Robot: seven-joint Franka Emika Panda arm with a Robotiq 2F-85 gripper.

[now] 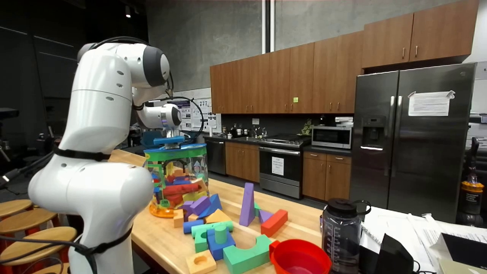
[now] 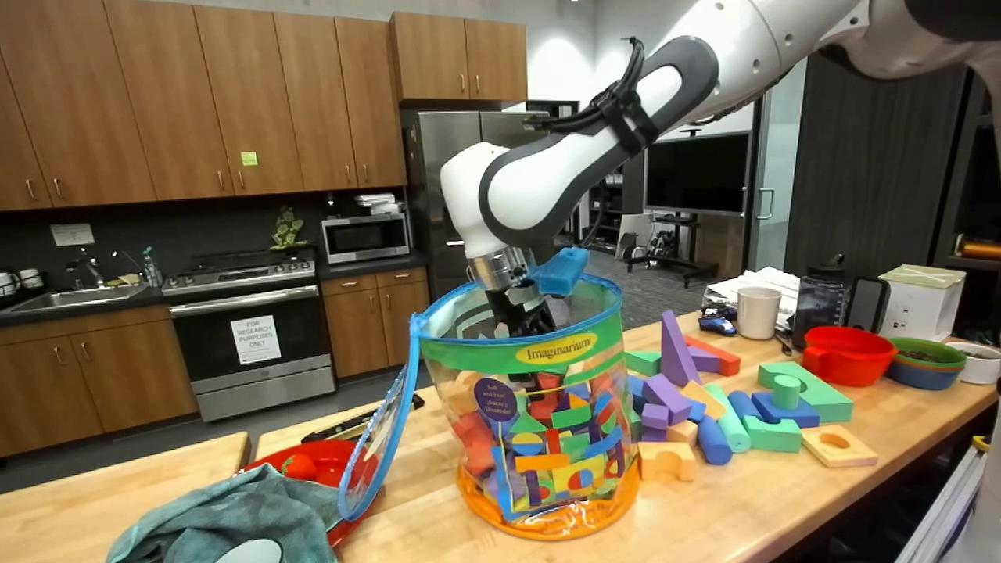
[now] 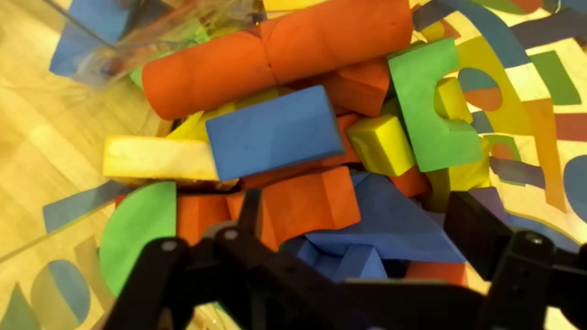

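A clear zip bag (image 2: 525, 356) with a green band and orange base stands on the table, its lid hanging open. Inside it lie many foam blocks, among them a red cylinder (image 3: 330, 38), a blue block (image 3: 275, 132), a green half-round (image 3: 140, 231) and a blue wedge (image 3: 385, 222). My gripper reaches down through the bag's mouth, open above the blocks. Its two dark fingers stand apart on either side of a red block (image 3: 313, 200) and the blue wedge; I see nothing held. Through the bag wall its fingertips are hard to make out in the exterior views.
Loose blocks lie beside the bag, with a tall purple wedge (image 1: 247, 204) standing among them. Red bowl (image 1: 301, 258) and dark bottle (image 1: 341, 235) are farther along the table. A teal cloth (image 2: 235, 516) rests by a red dish (image 2: 324, 460) near the open lid (image 2: 371, 460).
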